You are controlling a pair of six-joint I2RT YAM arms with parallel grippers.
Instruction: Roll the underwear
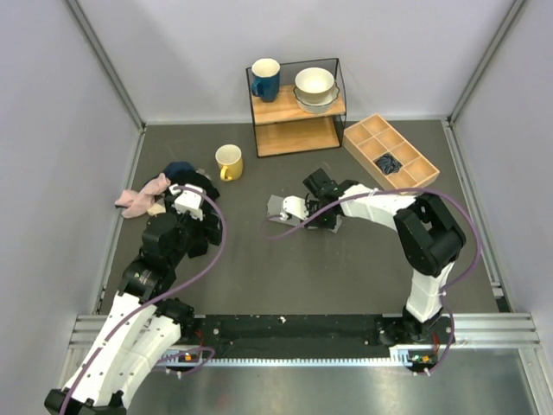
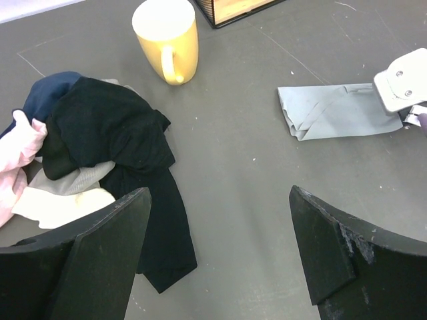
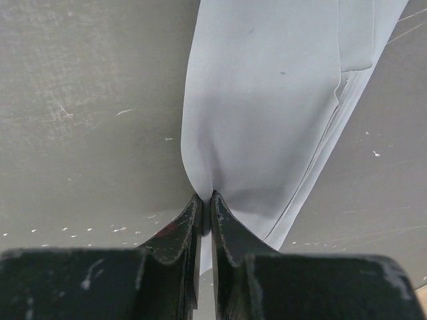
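Observation:
A light grey piece of underwear lies flat in a folded strip on the dark table, in the middle of the top view. My right gripper is down on it, shut on its edge, where the fabric bunches between the fingertips. My left gripper hangs open over the left side of the table, beside a pile of dark, pink, grey and cream clothing, with nothing seen between its fingers.
A yellow mug stands behind the pile. At the back is a wire shelf with a blue mug and bowls. A wooden divided box lies at back right. The front middle is clear.

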